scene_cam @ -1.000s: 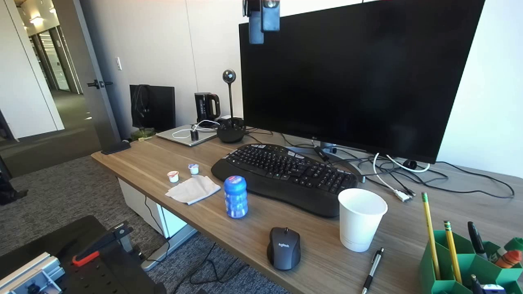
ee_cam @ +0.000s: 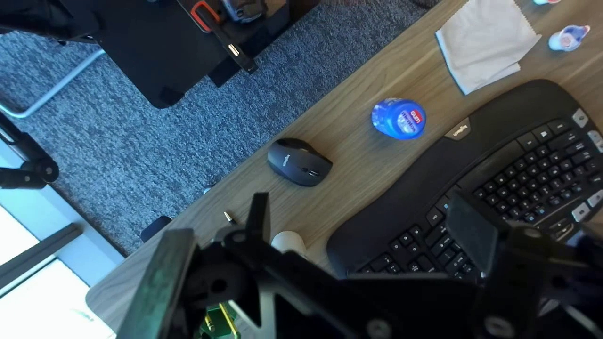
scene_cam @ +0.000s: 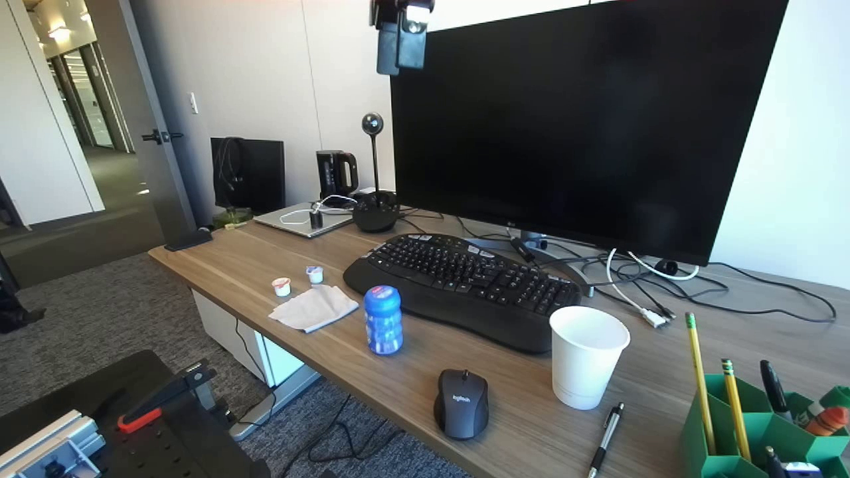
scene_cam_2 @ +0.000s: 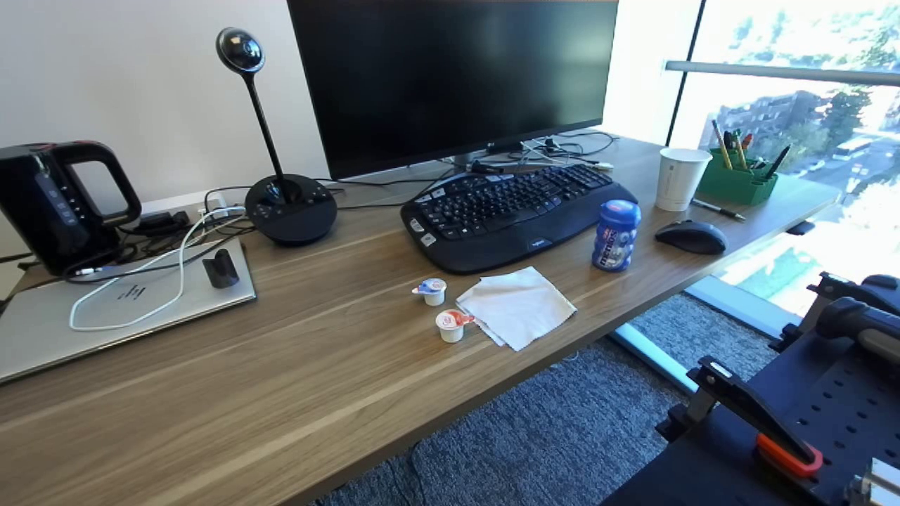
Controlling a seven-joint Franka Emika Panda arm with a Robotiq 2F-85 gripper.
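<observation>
High above the desk, in front of the monitor's left edge, my gripper (scene_cam: 400, 62) hangs at the top of exterior view 1. Its fingers stand wide apart in the wrist view, and nothing shows held between them. The blue gum bottle (scene_cam_2: 616, 236) is upright on the desk beside the black mouse (ee_cam: 299, 162). Left of the bottle in exterior view 1 lies a pale folded cloth (scene_cam: 314, 308), with two small creamer cups, one red-lidded (scene_cam_2: 451, 325) and one blue-lidded (scene_cam_2: 434, 292), beside it. A white paper cup (scene_cam: 587, 358) stands upright, partly hidden by my gripper in the wrist view.
A black keyboard (scene_cam_2: 523, 215) lies before the large monitor (scene_cam: 574, 135). A pen (scene_cam: 607, 439) and green pencil holder (scene_cam_2: 739, 178) are near the cup. The webcam stand (scene_cam_2: 289, 208), laptop (scene_cam_2: 110, 308) and kettle (scene_cam_2: 59, 206) occupy the far end. Bare desk lies in front of the laptop.
In exterior view 1 my gripper has shifted a little left and slightly down, and it has turned somewhat. The objects on the desk have not moved.
</observation>
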